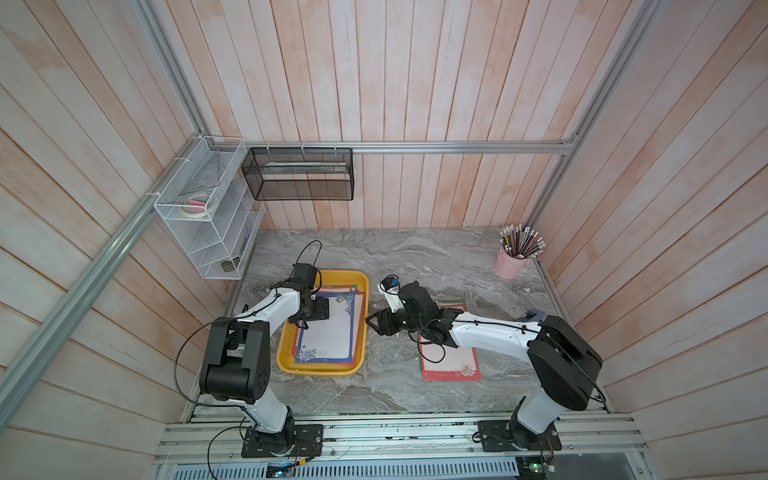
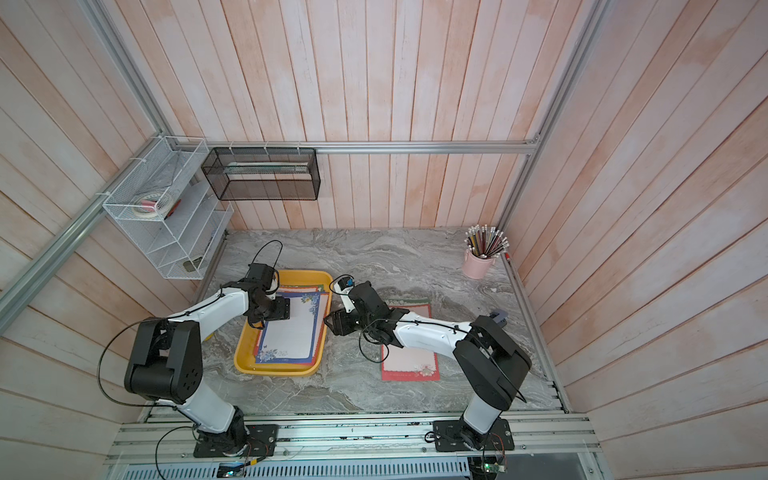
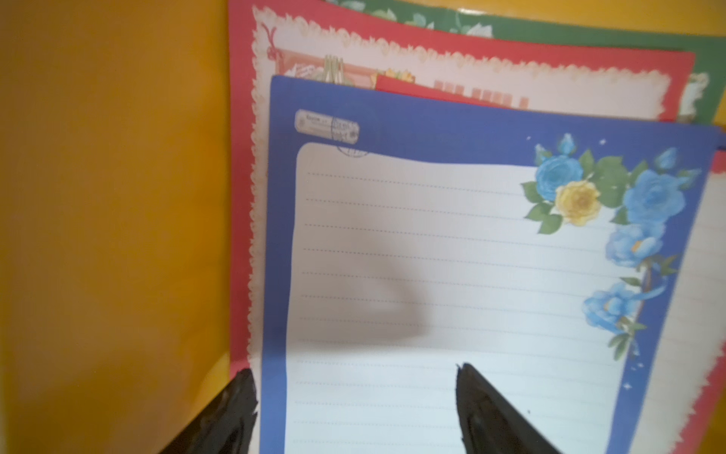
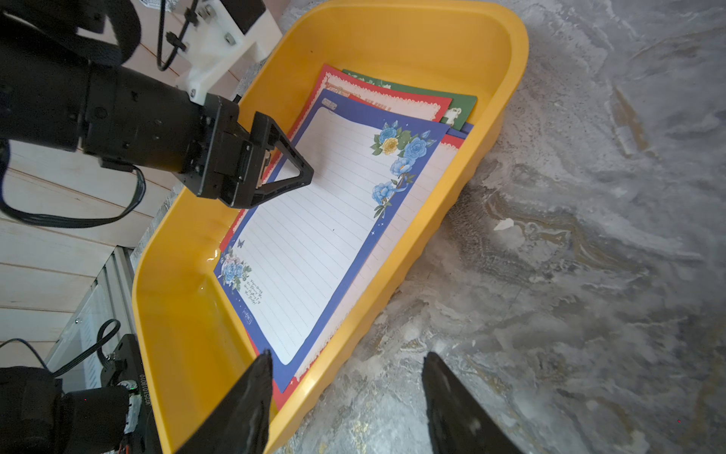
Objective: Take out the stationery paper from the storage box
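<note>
Several sheets of stationery paper lie stacked in the yellow storage box (image 1: 283, 356), a blue-bordered floral sheet (image 4: 317, 234) on top. Red-edged and green-edged sheets (image 3: 703, 64) peek out beneath it. Over the left part of the top sheet hovers my left gripper, its fingers spread, with no paper visibly pinched. My right gripper is outside the box, just right of its right wall; its fingers stand apart and nothing shows between them. A red-bordered sheet (image 1: 454, 366) lies on the counter under my right arm.
A pink cup of pencils (image 1: 509, 265) stands at the back right. A white wire rack (image 1: 209, 232) and a black wire basket (image 1: 297, 188) hang above the left and back. Grey counter behind the right arm has a small dark blue object on it.
</note>
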